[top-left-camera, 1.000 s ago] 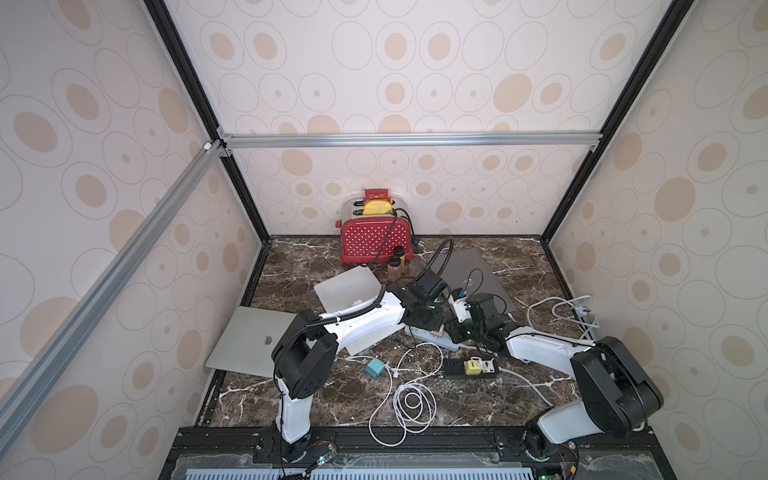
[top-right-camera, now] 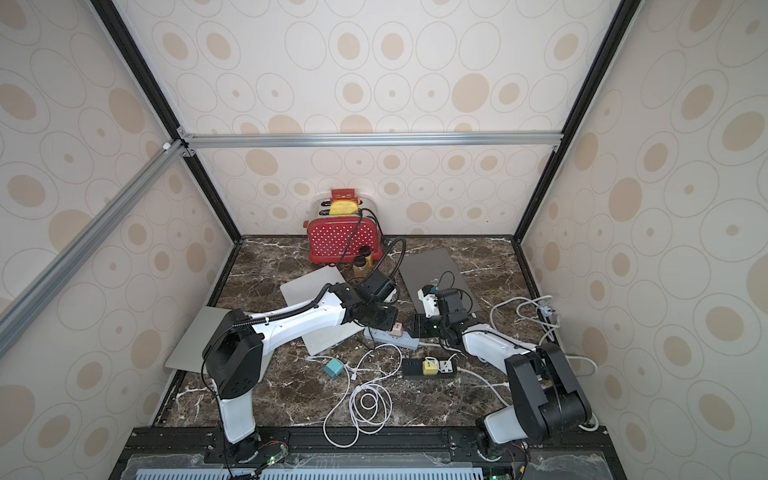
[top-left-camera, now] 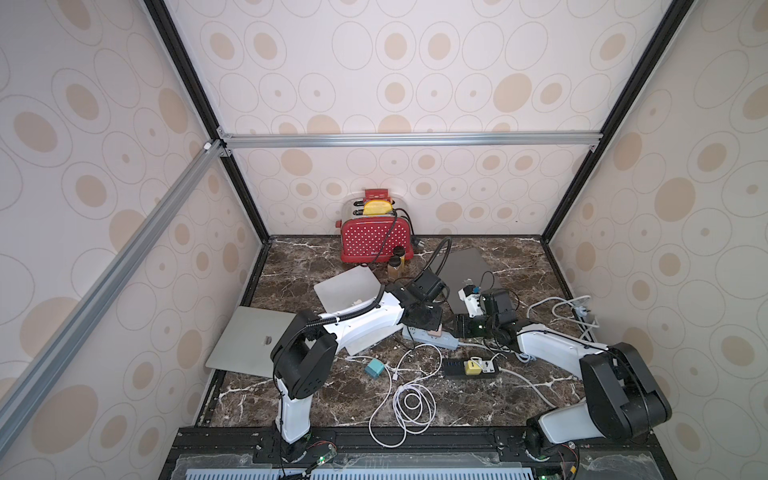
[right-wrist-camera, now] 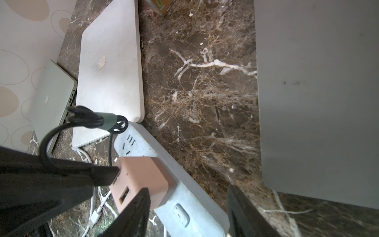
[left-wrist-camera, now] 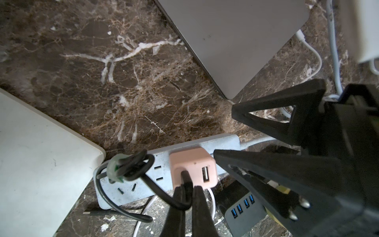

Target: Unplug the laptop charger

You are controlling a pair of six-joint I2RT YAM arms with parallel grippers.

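Note:
A pink charger (left-wrist-camera: 191, 162) with a USB port sits on the white power strip (left-wrist-camera: 158, 156). My left gripper is shut at the charger's near side, with black cable (left-wrist-camera: 154, 185) at its fingertips, apparently pinched. The cable has a tied loop with a green band (right-wrist-camera: 107, 120). My right gripper is open just right of the charger; in the right wrist view its fingers stand blurred either side of the strip's right end, nothing held.
A white laptop (right-wrist-camera: 106, 67) lies left, a grey laptop (right-wrist-camera: 315, 94) behind right. A black strip with yellow adapter (top-left-camera: 473, 366), a blue cube (top-left-camera: 374, 367) and coiled white cable (top-left-camera: 412, 404) lie in front. A red toaster (top-left-camera: 376, 240) stands at the back.
My right gripper has moved a little to the right, away from the charger. The left arm looks unchanged.

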